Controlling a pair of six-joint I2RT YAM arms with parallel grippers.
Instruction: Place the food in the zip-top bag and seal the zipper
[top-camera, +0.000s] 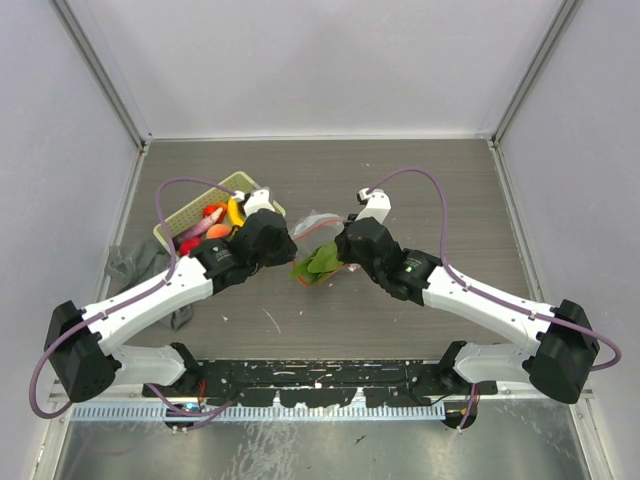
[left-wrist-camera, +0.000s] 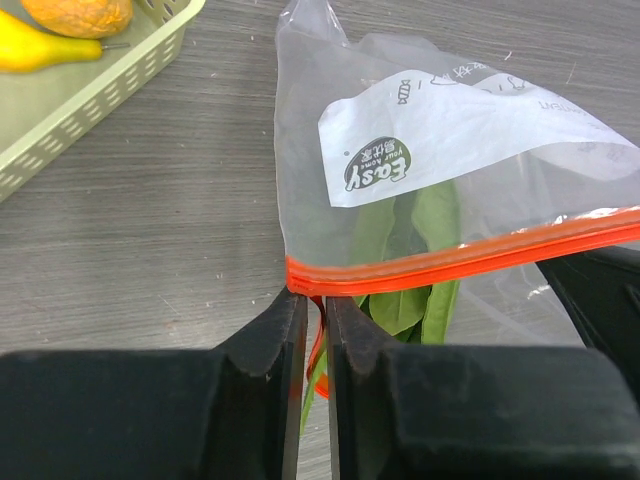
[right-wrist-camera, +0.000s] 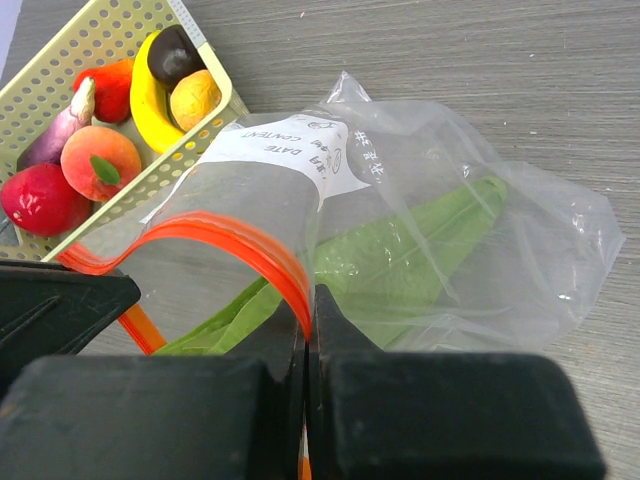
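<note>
The clear zip top bag (top-camera: 315, 226) lies between my grippers, its orange-edged mouth gaping toward the front, with green leaves (top-camera: 320, 262) inside. At the mouth's left corner, my left gripper has its fingers close together but parted by a narrow gap, where an edge of the bag's orange strip shows. No firm hold is visible there. On the other side, my right gripper is shut on the bag's mouth, and the orange zipper strip (right-wrist-camera: 262, 252) bends in an arch up to its fingertips. The leaves reach deep into the bag.
A pale green basket (right-wrist-camera: 228, 108) of toy produce stands behind and left of the bag, close to my left arm. Crumpled grey plastic (top-camera: 130, 268) lies left of it. Open table (top-camera: 440, 190) extends behind and right of the right arm.
</note>
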